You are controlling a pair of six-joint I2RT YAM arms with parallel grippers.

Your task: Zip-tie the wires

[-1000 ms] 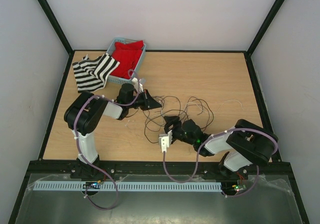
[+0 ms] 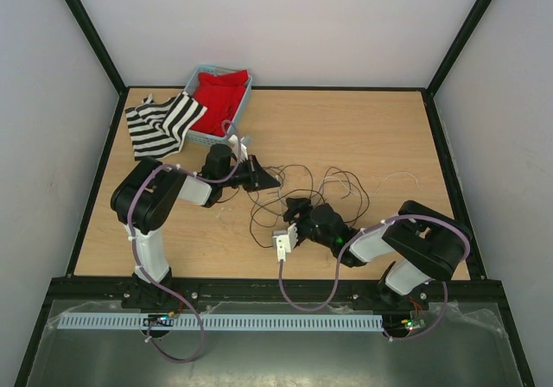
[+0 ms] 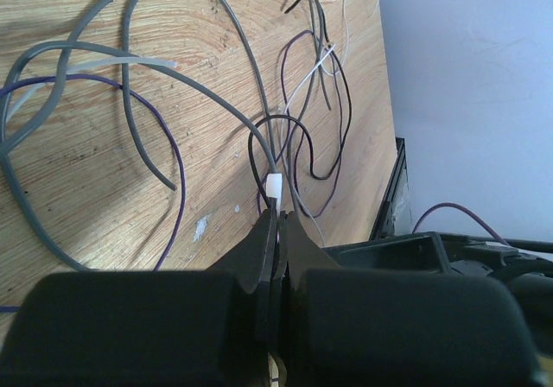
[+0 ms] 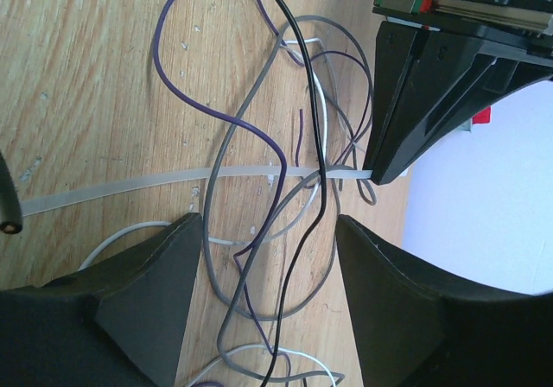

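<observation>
A translucent white zip tie (image 4: pixel 130 190) runs across the right wrist view, behind the black wire (image 4: pixel 320 145) and purple wire (image 4: pixel 259 132). Its far end meets the fingertips of my left gripper (image 2: pixel 276 180), which is shut on it. In the left wrist view, the tie's white end (image 3: pixel 274 185) shows at the closed tips of the left gripper. My right gripper is open, its fingers parted on either side of the wires. Grey wire (image 4: pixel 226 136) loops between and beyond those fingers. Nothing is visibly clamped there.
More loose wires (image 2: pixel 346 180) lie tangled to the right of the grippers. At the back left stand a light-blue basket (image 2: pixel 195 78) with red cloth (image 2: pixel 223 102) and a striped black-and-white cloth (image 2: pixel 160 128). Bare table (image 2: pixel 346 123) spreads across the back right.
The right arm has shifted slightly left, and its gripper has moved a little with it. My left arm has stayed in place over the wires.
</observation>
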